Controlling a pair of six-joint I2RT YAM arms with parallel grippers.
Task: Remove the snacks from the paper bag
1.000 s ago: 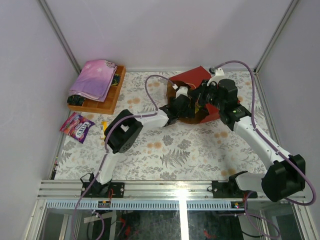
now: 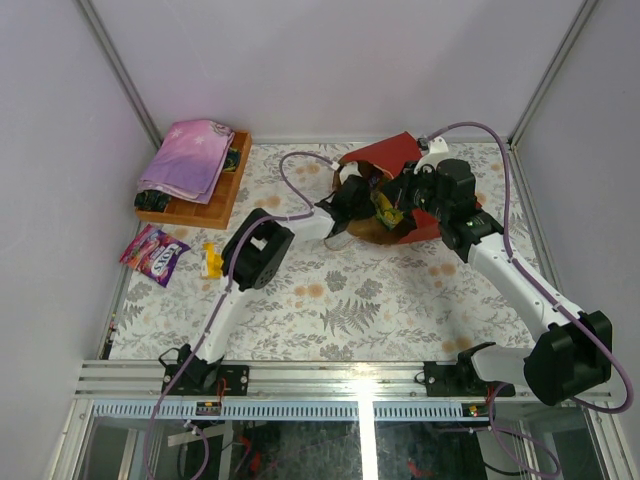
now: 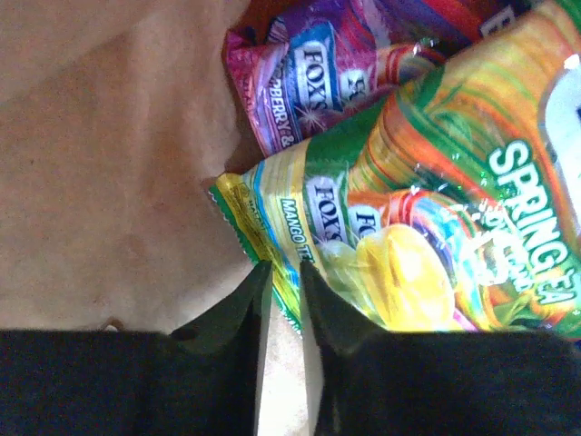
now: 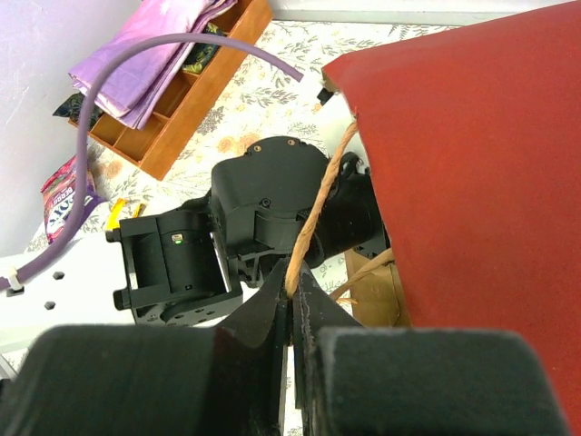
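Observation:
The red paper bag (image 2: 385, 151) lies on its side, brown interior facing left. Inside, a green Spring Tea snack pack (image 3: 472, 182) and a purple Fox's pack (image 3: 322, 73) show in the left wrist view. My left gripper is at the bag's mouth, fingers shut, over the green pack's lower corner, nothing seen held. My right gripper is shut at the bag's twisted paper handle (image 4: 313, 209), which runs into its fingertips.
A wooden tray (image 2: 215, 208) with folded purple cloth (image 2: 185, 155) stands back left. A purple snack pack (image 2: 154, 253) and a yellow item (image 2: 210, 260) lie at left. The front middle table is clear.
My left arm has shifted back and leftward at the bag's mouth, uncovering more of the yellow-green pack in the top view. The right arm looks still.

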